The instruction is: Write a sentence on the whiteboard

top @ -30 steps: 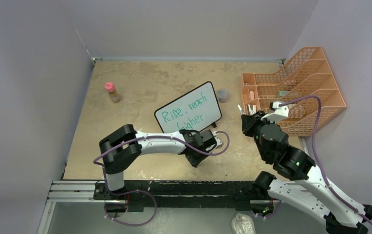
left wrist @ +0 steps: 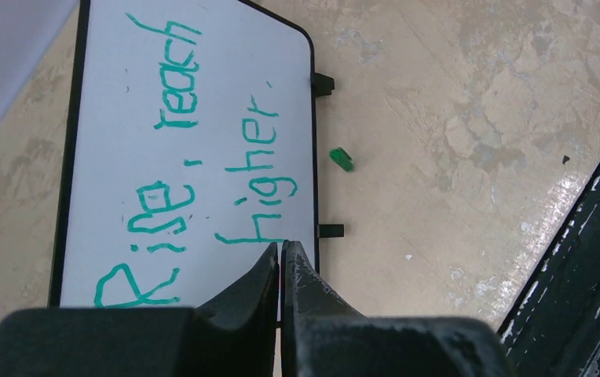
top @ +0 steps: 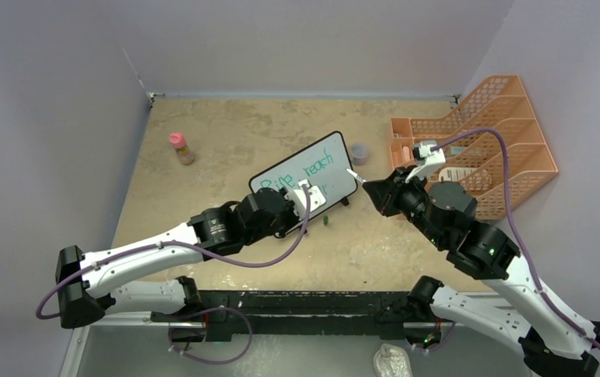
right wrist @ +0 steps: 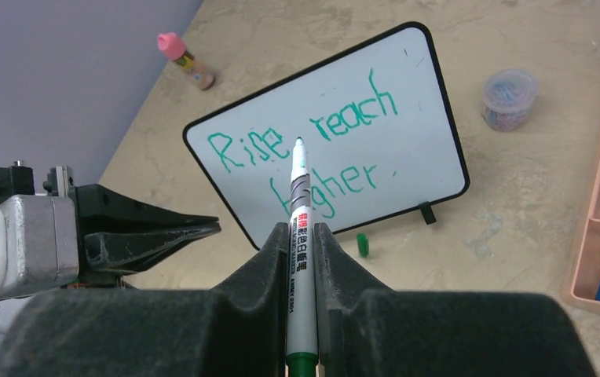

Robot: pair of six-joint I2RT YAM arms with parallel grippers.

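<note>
Green writing, "Rise, reach higher", covers the black-framed whiteboard (right wrist: 242, 184), which lies slanted on the table. My right gripper is shut around the body of a white marker (right wrist: 301, 275); its bare tip points away from the fingers, over the board in the right wrist view. The green cap (left wrist: 342, 159) lies on the table just off the board's near edge, between its two black feet. Over the board's lower edge, my left gripper is shut with nothing between its fingers, clear of the cap.
To the right stands an orange compartment organizer (top: 509, 188). A small round tub (right wrist: 510, 99) sits beyond the board's right end, and a pink-topped bottle (top: 181, 148) is at far left. Table in front of the board is bare except for the green cap.
The green cap has come into view and now lies on the table. My left gripper has moved left and back over the board. My right gripper has shifted left with the marker.
</note>
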